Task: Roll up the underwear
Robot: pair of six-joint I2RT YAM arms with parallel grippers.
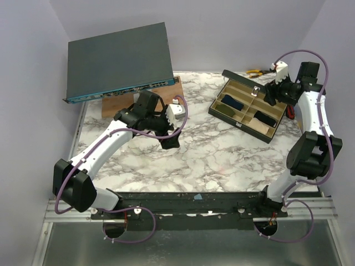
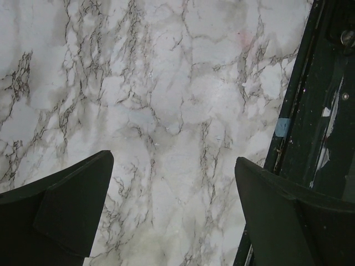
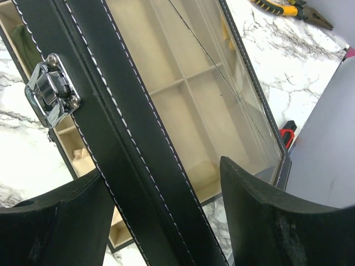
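The storage box (image 1: pixel 238 118) sits at the right of the table, its compartments holding folded cloths, dark blue (image 1: pixel 232 101), olive (image 1: pixel 224 110), beige and dark. Its black-edged lid (image 3: pixel 127 122) is partly lowered over it, a metal latch (image 3: pixel 52 88) on the edge. My right gripper (image 1: pixel 273 94) is at that edge, fingers apart on either side of it in the right wrist view; whether they touch it I cannot tell. My left gripper (image 1: pixel 170 138) hangs open over bare marble, nothing between its fingers.
A wooden board (image 1: pixel 110 105) lies at the back left under a large dark panel (image 1: pixel 119 55). Pliers (image 3: pixel 294 11) and a red-handled tool (image 3: pixel 287 133) lie beside the box. The middle and front of the marble table are clear.
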